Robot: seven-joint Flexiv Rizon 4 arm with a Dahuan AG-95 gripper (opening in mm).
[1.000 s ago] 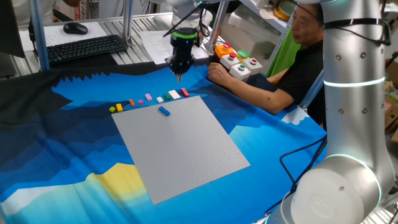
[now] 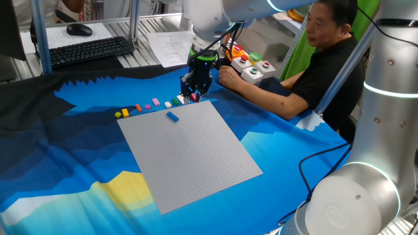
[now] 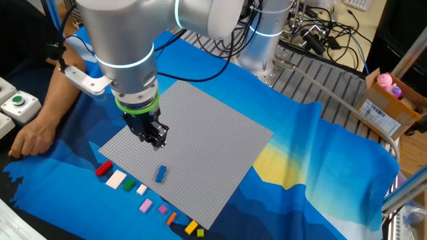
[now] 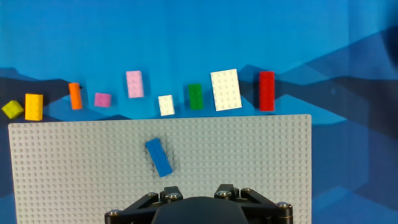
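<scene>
My gripper hangs above the grey baseplate [image 4: 249,155], its two fingers apart with nothing between them. A blue brick [image 4: 159,157] lies slanted on the plate near its brick-side edge, ahead of the fingers and to their left in the wrist view. Beyond that edge, on the blue cloth, a loose row holds a red brick [image 4: 267,91], a large white brick [image 4: 226,90], a green brick [image 4: 196,96], a small white brick [image 4: 166,105] and a light pink brick [image 4: 134,84]. Farther left are magenta [image 4: 102,99], orange [image 4: 76,96], yellow [image 4: 34,107] and lime [image 4: 12,109] bricks.
A seated man rests his forearm [image 2: 271,101] on the cloth beside the push-button boxes [image 2: 252,75]. A keyboard [image 2: 91,51] and papers [image 2: 166,49] lie behind the cloth. Most of the baseplate is bare.
In exterior view 1 my gripper has come lower in the picture, now overlapping the red and white end of the row. Its fingers look more spread than a second ago. The bricks stay put.
</scene>
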